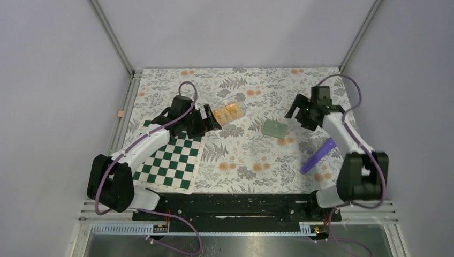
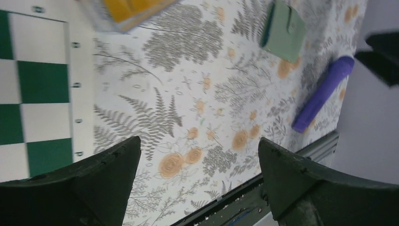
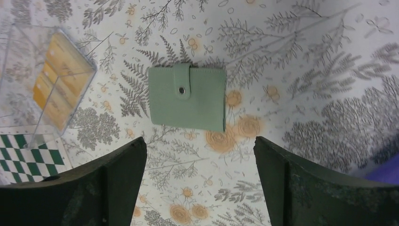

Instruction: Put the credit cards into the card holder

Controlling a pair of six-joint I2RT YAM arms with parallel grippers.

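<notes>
A sage-green card holder [image 1: 274, 129] with a snap flap lies flat at centre right, also below my right gripper. Left of it, a clear plastic box [image 1: 230, 110] holds orange-yellow cards [image 3: 60, 77]. My left gripper [image 1: 210, 119] stands open beside that box, over the chessboard's right side, with nothing between its fingers. My right gripper [image 1: 300, 111] is raised above and to the right of the card holder, its fingers parted and empty.
A green-and-white chessboard [image 1: 168, 166] covers the left front. A purple bar [image 1: 317, 155] lies at the right front. The floral table [image 1: 246, 160] is clear in the front middle and at the back.
</notes>
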